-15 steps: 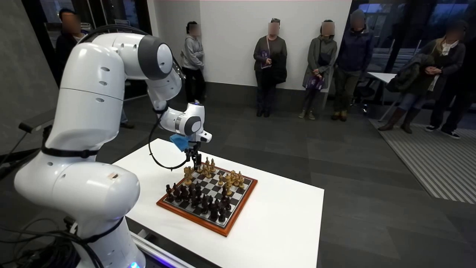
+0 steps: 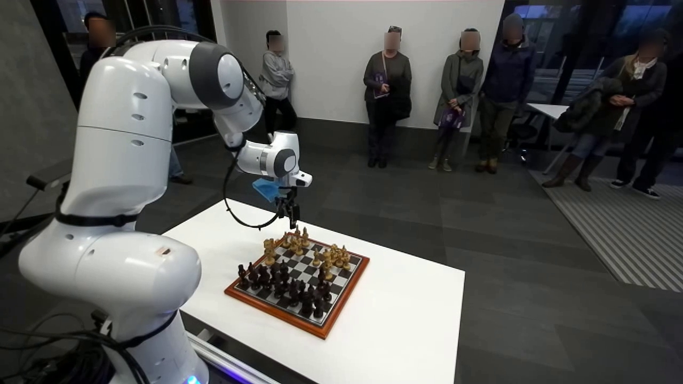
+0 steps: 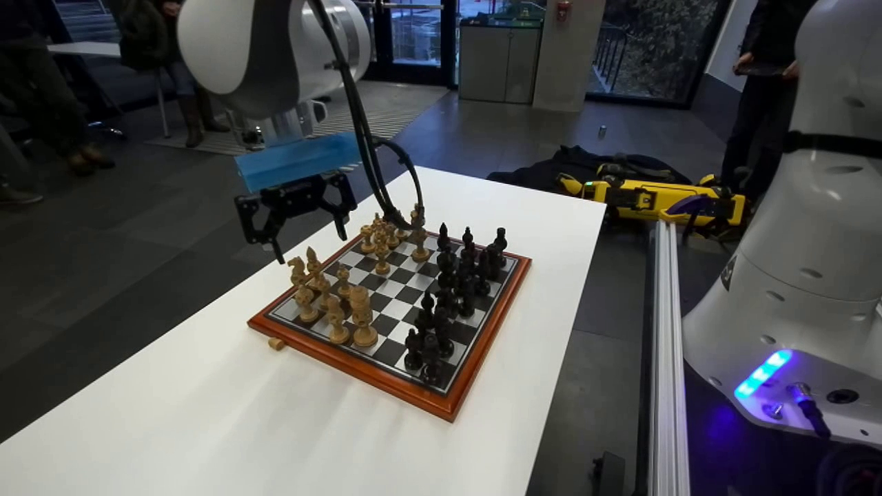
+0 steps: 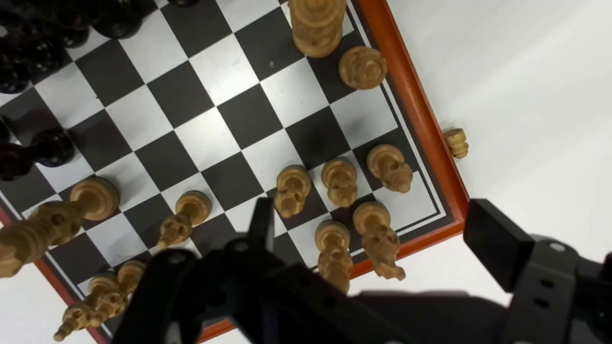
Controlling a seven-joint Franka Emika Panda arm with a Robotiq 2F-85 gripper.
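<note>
My gripper point(image 3: 311, 248) hangs open above the light pieces' side of the chessboard, nothing between its fingers. The chessboard point(image 3: 489, 332), with a reddish wooden rim, lies on a white table. In the wrist view the fingers point(image 4: 497, 243) stand wide apart, one over the board and the other past its corner. Beneath and ahead of them stand several light wooden pieces, among them a horse-headed one point(image 4: 379, 243). Dark pieces point(image 3: 446, 269) are grouped along the opposite side. A small light piece point(image 4: 457, 142) rests on the table against the board's outer rim.
The white table point(image 2: 410, 301) is clear around the board except for the small light piece. A black cable point(image 3: 364, 132) loops from the arm, passing in front of some light pieces in exterior view 2. Several people stand back from the table.
The gripper has risen away from the board and shifted slightly right in exterior view 1. The chess pieces appear unmoved.
</note>
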